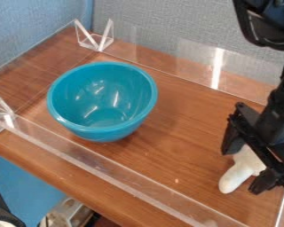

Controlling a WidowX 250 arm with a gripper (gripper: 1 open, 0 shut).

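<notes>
My black gripper (250, 161) is at the right edge, low over the wooden table, open, with its fingers on either side of a white elongated object (237, 176) lying on the table. The gripper hides part of that object. A teal bowl (103, 120) sits on the left-centre of the table, well apart from the gripper.
Clear strips (61, 152) run along the table's edges, with white brackets (95, 39) at the back left and left. Grey padded walls stand behind. The middle of the table between bowl and gripper is clear.
</notes>
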